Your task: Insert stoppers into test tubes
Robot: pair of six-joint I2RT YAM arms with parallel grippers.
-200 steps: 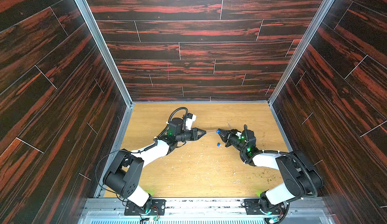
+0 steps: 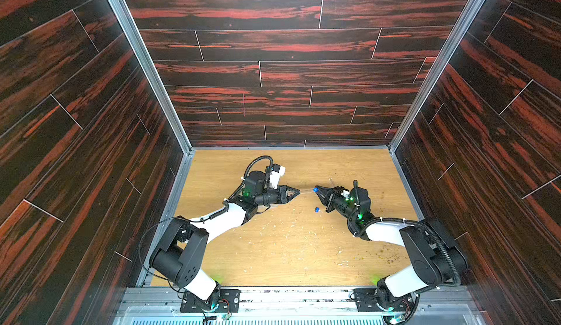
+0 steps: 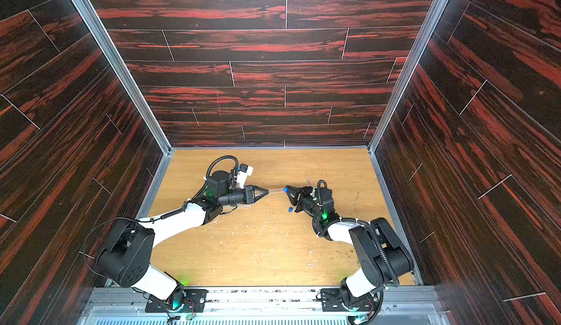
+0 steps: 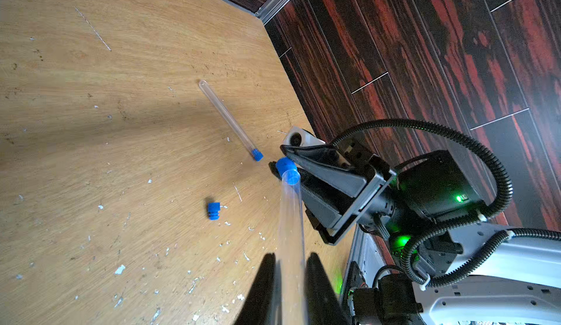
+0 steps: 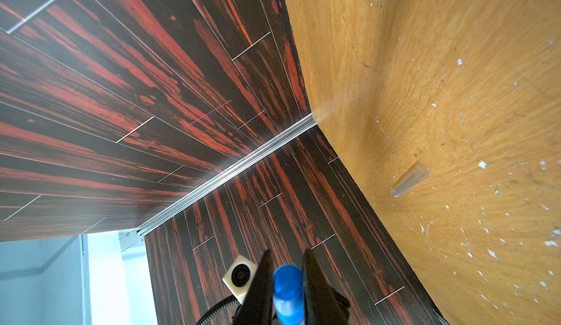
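My left gripper is shut on a clear test tube, which points toward the right arm. At the tube's mouth is a blue stopper, and my right gripper is shut on it. Stopper and tube are in line; blue shows through the tube's clear end, so the stopper's lower part looks to be inside, though its depth is hard to judge. On the table lie a second tube with a blue stopper in its end and a loose blue stopper.
In the right wrist view another clear tube lies on the wooden table. Small white scraps are scattered about. Dark red-streaked walls enclose the back and sides; the table's front is otherwise free.
Almost nothing has changed: both arms hold nearly the same pose, with at most a very slight shift where tube and stopper meet.
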